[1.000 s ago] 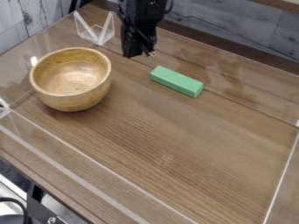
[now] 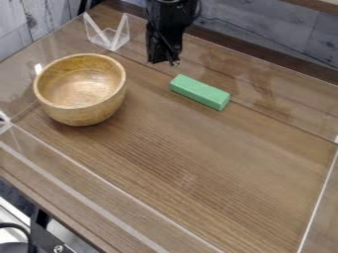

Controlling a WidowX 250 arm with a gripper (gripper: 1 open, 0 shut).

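My black gripper (image 2: 166,49) hangs at the top centre of the camera view, above the back of the wooden table. Its small tips are too dark and small to tell whether they are open or shut. A green rectangular block (image 2: 200,92) lies on the table below and to the right of the gripper, apart from it. A large wooden bowl (image 2: 81,107) stands on the left, below and left of the gripper.
A whitish translucent object (image 2: 111,33) sits at the back left, left of the gripper. The wooden table (image 2: 199,188) is clear across the front and right. Its edges border dark surroundings at left and upper right.
The gripper has moved a little to the right. The bowl and green block have not moved.
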